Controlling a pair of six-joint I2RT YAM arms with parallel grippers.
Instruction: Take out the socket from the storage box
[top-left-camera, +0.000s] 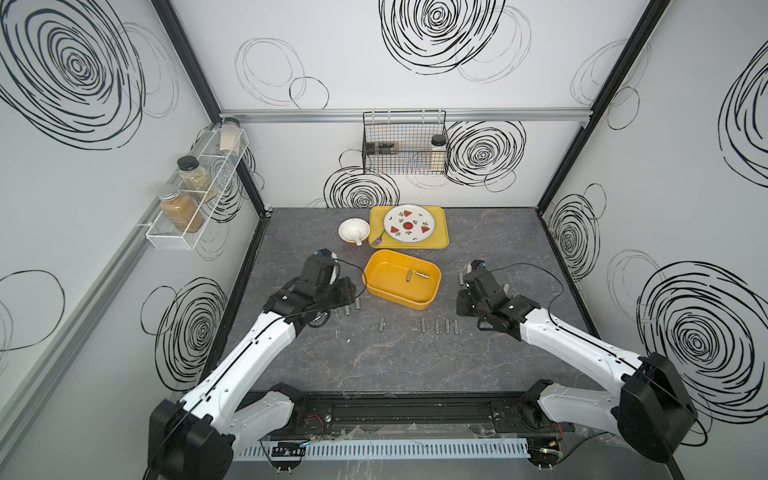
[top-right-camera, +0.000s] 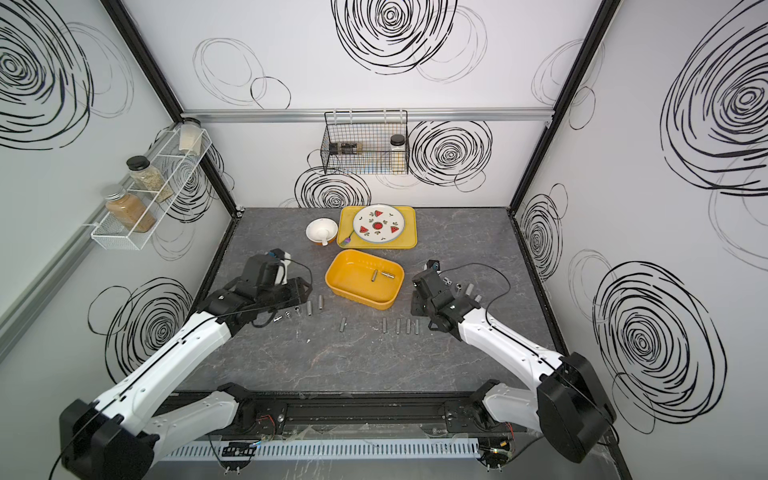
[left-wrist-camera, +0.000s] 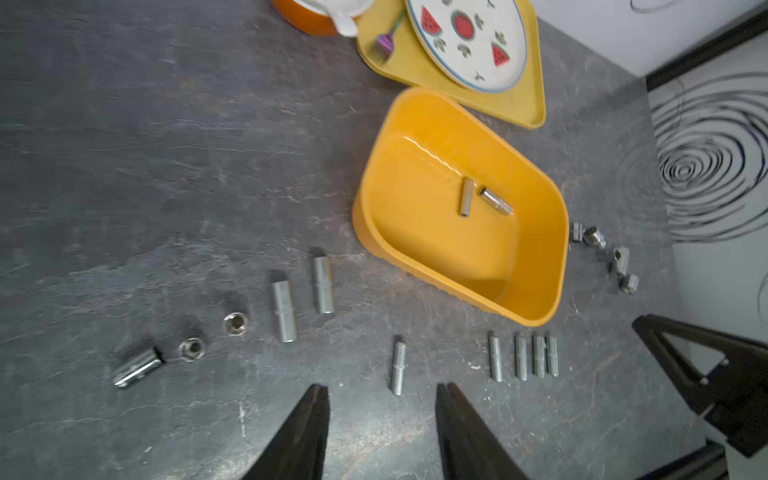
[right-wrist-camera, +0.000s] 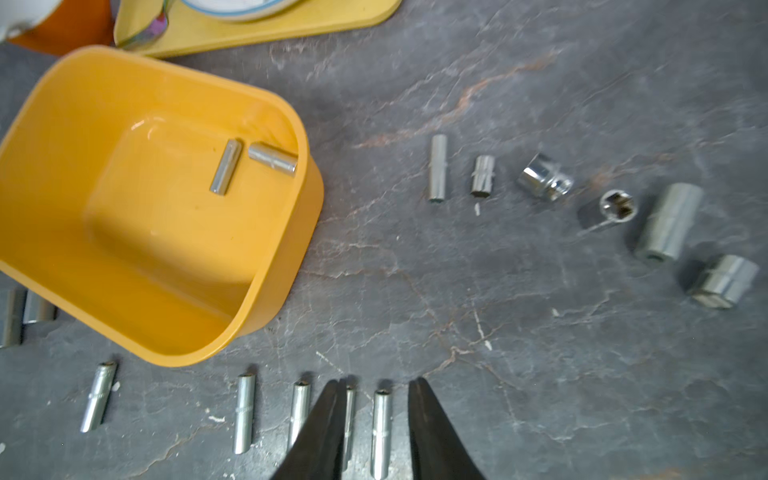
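Observation:
The yellow storage box holds two silver sockets, an upright-lying one and another lying crosswise near its right end. My left gripper stands open and empty over the table, to the front left of the box. My right gripper hangs to the right of the box, fingers apart above sockets on the table, with nothing seen held between them.
Loose sockets lie on both sides and in front of the box. Behind it are a white bowl and a yellow tray with a plate and purple fork. A wire basket hangs on the back wall.

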